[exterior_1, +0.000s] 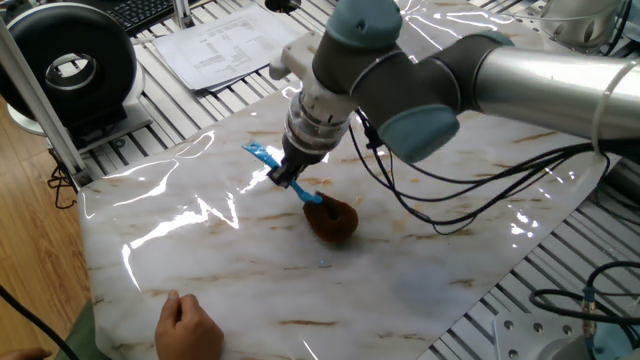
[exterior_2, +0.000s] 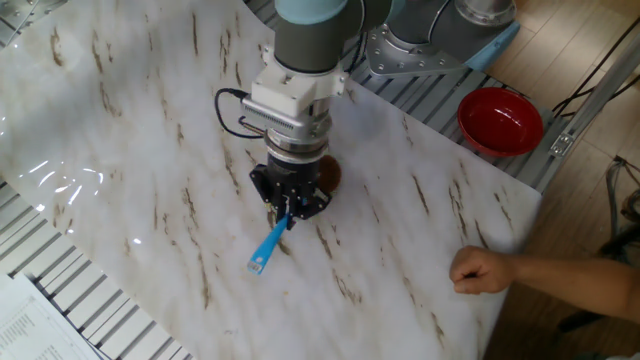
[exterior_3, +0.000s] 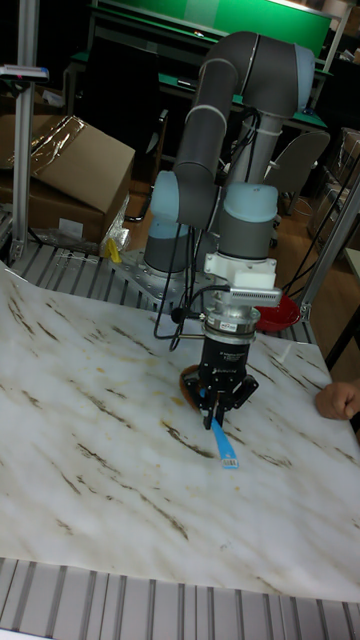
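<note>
A brush with a blue handle and a rounded brown head is in my gripper. The fingers are shut across the middle of the handle, whose free end sticks out past the fingers in exterior view 2, where the blue handle points toward the lower left. Most of the brown head is hidden there behind the gripper. From exterior view 3 the gripper points down, low over the marble-patterned tabletop. Whether the head touches the surface I cannot tell.
A red bowl stands at the table's edge near the robot base. Someone's fist rests on one side of the tabletop. Papers lie beyond another edge. Around the brush the tabletop is bare.
</note>
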